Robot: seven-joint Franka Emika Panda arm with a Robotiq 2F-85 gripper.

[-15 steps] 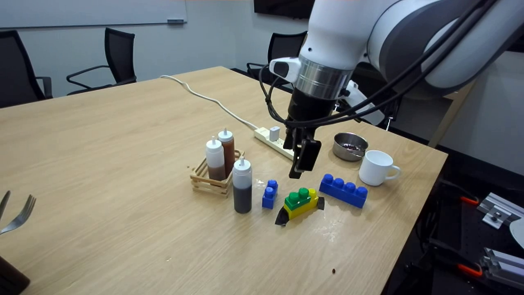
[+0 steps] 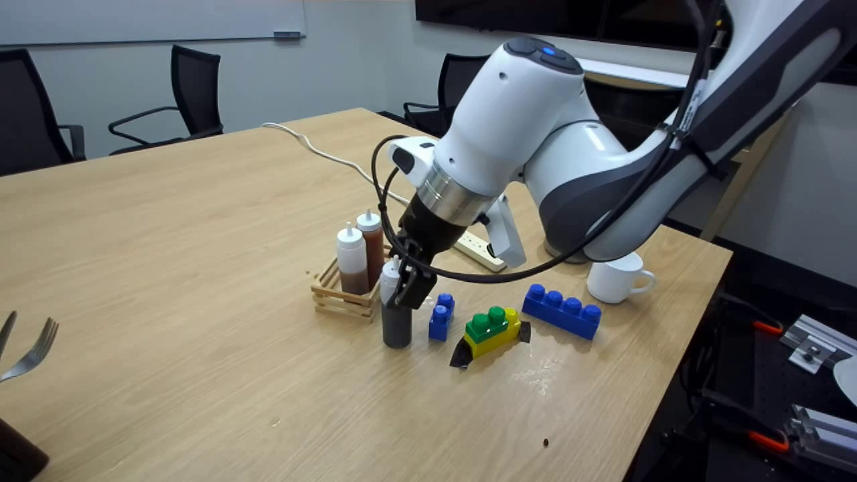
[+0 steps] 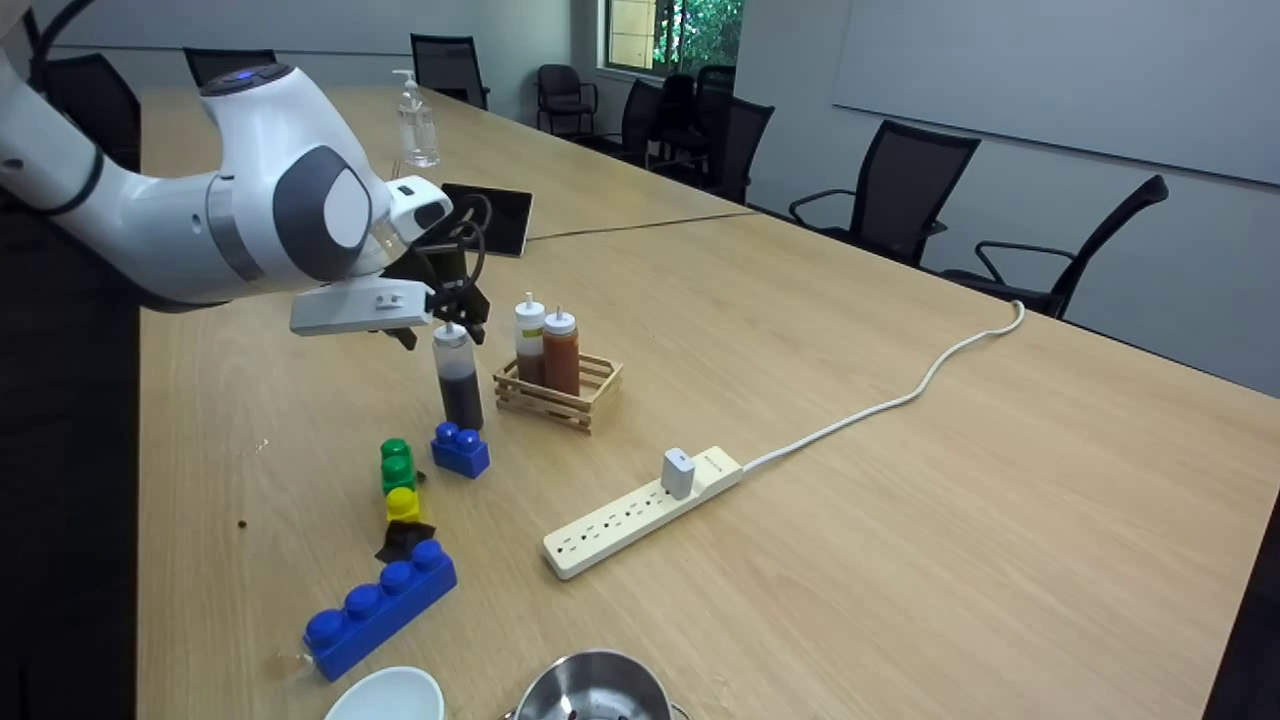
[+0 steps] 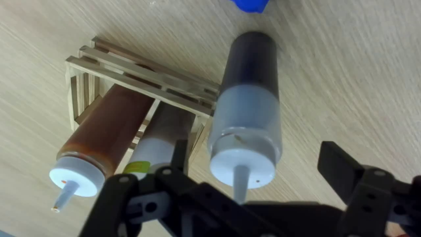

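Note:
A squeeze bottle with dark liquid and a white nozzle cap [image 4: 247,106] stands upright on the table, outside the wooden crate. In the wrist view my gripper is open, one finger on each side of the bottle's cap, with gaps showing on both sides. From exterior view 1, the gripper [image 2: 412,281] is at the upper part of the dark bottle [image 2: 397,325]. Beside it, the small wooden crate [image 3: 573,414] holds a red-brown sauce bottle [image 3: 560,354] and a bottle with brown liquid [image 3: 529,336].
A small blue brick [image 2: 441,317], a green and yellow brick stack [image 2: 491,331] and a long blue brick [image 2: 560,312] lie nearby. A white mug [image 2: 615,281], a metal bowl [image 3: 594,690] and a power strip [image 3: 642,514] are farther off. The table's left side is mostly clear.
My arm has moved left and down in exterior view 1, from above the bricks to the dark bottle. The bottles, crate and bricks stand where they were.

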